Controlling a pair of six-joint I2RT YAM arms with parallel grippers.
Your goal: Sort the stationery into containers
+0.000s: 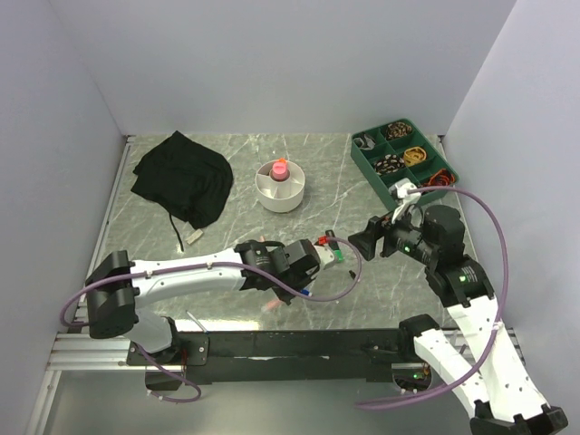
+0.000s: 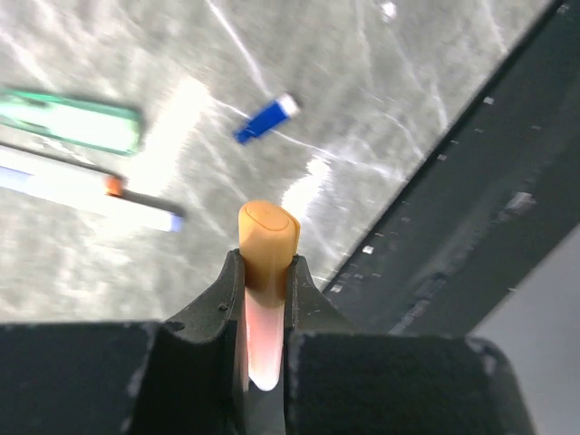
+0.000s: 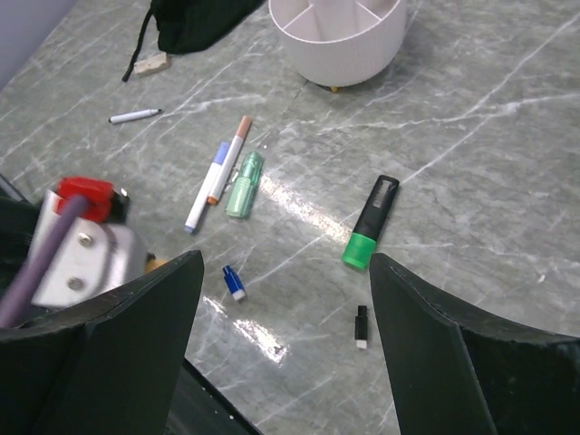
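My left gripper is shut on an orange-capped pink marker (image 2: 268, 236), held above the front of the table. Below it lies a small blue piece (image 2: 267, 118). In the right wrist view, two thin markers (image 3: 208, 186) lie side by side next to a green bottle-shaped item (image 3: 244, 185). A black item with a green end (image 3: 372, 222) and a small black piece (image 3: 361, 326) rest nearer my right gripper, which is open and empty above the table. Another white marker (image 3: 135, 116) lies farther left. The white divided cup (image 1: 280, 195) holds a pink item (image 1: 280, 170).
A green sectioned tray (image 1: 363, 167) with coiled bands and other items stands at the back right. Black cloth (image 1: 183, 178) covers the back left, with a small light block (image 1: 194, 236) nearby. The marble table (image 1: 319, 149) is bare around the cup.
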